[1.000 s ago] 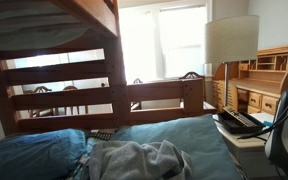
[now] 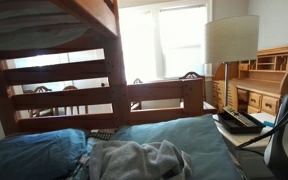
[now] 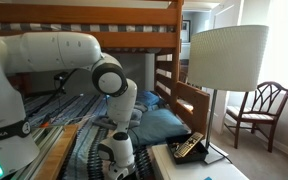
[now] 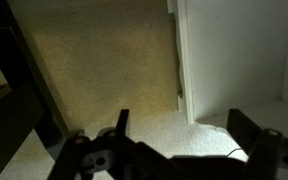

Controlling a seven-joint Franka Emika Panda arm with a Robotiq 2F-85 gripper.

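Observation:
My gripper stands open in the wrist view, its dark fingertips wide apart and nothing between them. Below it show a tan carpet-like surface and, to the right, a white panel. In exterior view 2 the white arm reaches down beside the bed, with the gripper end low in the picture; its fingers are hard to make out there. A grey blanket and a blue pillow lie on the bed in exterior view 1.
A lamp with a pale shade stands beside a black tray holding remote-like items on a white tabletop. Wooden bunk-bed rails rise behind the bed. A dark object borders the wrist view's left side.
The part of the white arm at the right edge of exterior view 1 has shifted slightly, along with its cables. Bed, blanket, lamp and tray look unchanged.

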